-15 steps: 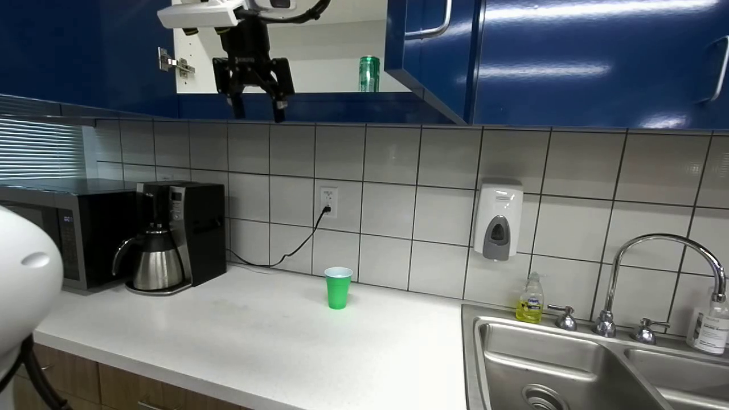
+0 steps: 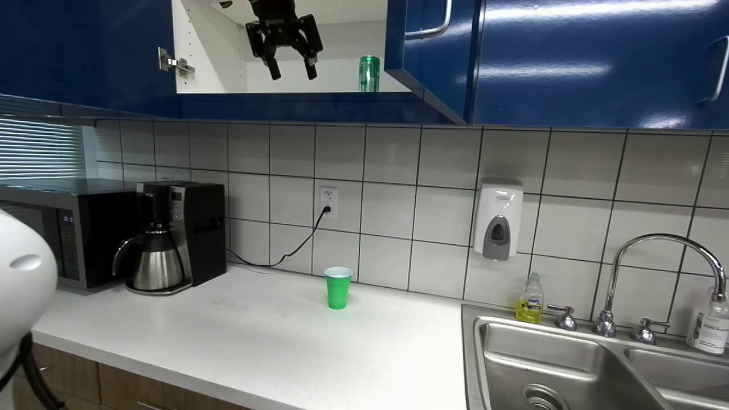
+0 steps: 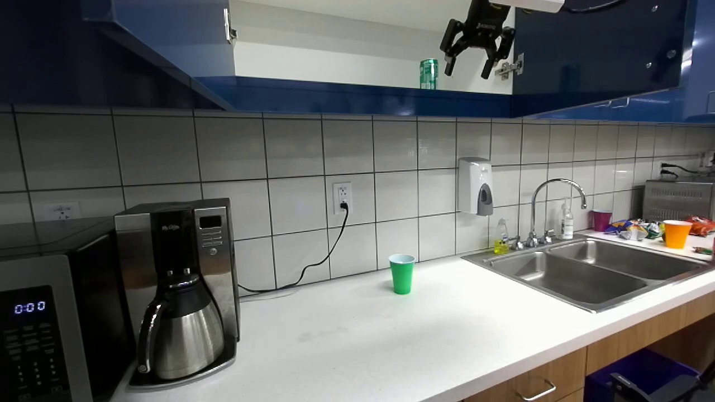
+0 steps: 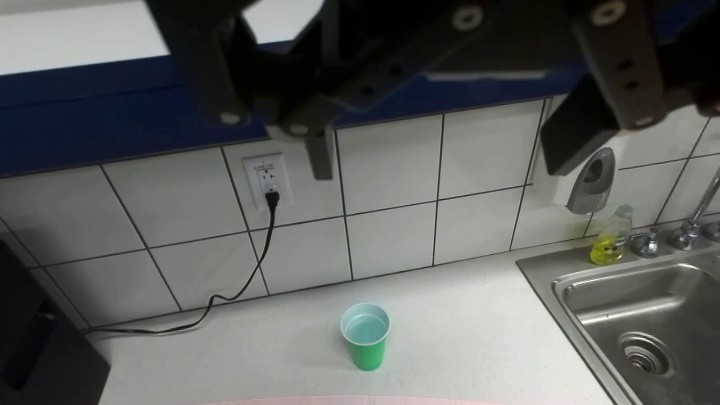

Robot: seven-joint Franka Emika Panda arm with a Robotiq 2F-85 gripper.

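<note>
High up in front of the cabinet, my gripper [image 2: 292,74] hangs open and pointing down, with nothing between its fingers. A green can [image 2: 369,73] stands upright on the shelf of the open blue cabinet. In exterior view 1 the can is to the right of the gripper; in exterior view 2 the same can [image 3: 429,73] appears left of the gripper [image 3: 467,72]. The wrist view does not show the can. Far below, a green cup [image 4: 368,344] stands upright on the white counter, apart from the gripper, and looks empty from above.
Cabinet doors [image 2: 434,51] stand open on both sides of the shelf. A coffee maker [image 2: 184,232] and microwave [image 3: 50,315] occupy the counter's left end. The sink [image 2: 547,355] lies to the right, with a soap bottle [image 2: 530,300] behind it. Bare counter surrounds the cup.
The can and the cup have stayed in place.
</note>
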